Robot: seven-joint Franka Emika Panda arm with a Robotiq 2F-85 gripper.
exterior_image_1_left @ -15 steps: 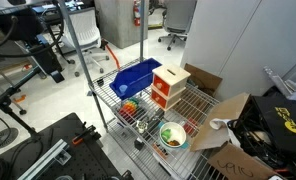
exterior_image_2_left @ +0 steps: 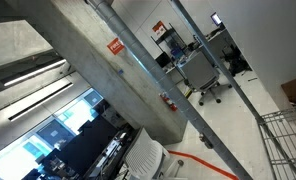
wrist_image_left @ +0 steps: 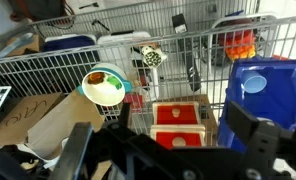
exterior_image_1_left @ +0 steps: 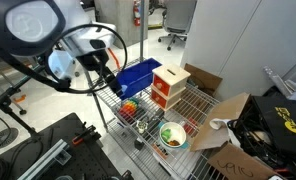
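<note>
In the wrist view my gripper stands open, its two dark fingers wide apart with nothing visible held between them. Below it in that view is the wooden drawer box [wrist_image_left: 178, 116] with red fronts, some way off. Exterior view 1 has the gripper [exterior_image_1_left: 116, 73] over the near left end of the wire rack, close to the blue bin [exterior_image_1_left: 139, 76]. A blue cup [wrist_image_left: 253, 81] lies in that bin. Colourful toy pieces [exterior_image_1_left: 130, 105] and a white bowl [exterior_image_1_left: 173, 136] with coloured contents rest on the rack.
An opened cardboard box [exterior_image_1_left: 223, 125] and a black box [exterior_image_1_left: 280, 122] crowd the rack's right end. Small items, one a patterned piece [wrist_image_left: 150, 55], lie along the wire rack [wrist_image_left: 48, 70]. Exterior view 2 shows an office chair [exterior_image_2_left: 200, 72] and posts, no arm.
The arm has swung from the upper left toward the rack, bringing my gripper rightward to beside the blue bin. Objects on the rack appear unmoved.
</note>
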